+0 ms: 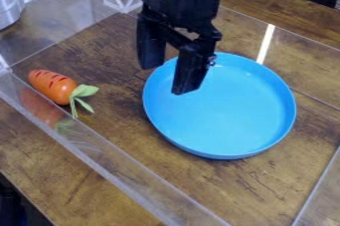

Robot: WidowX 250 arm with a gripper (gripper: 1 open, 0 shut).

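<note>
A black gripper hangs from the top centre of the camera view, its two fingers spread open over the upper left part of a round blue plate, with nothing seen between them. An orange toy carrot with pale green leaves lies on the wooden surface at the left, apart from the gripper and the plate.
Clear plastic walls run along the left and lower left, near the carrot. The wooden table is bare below the plate and at the upper left of it.
</note>
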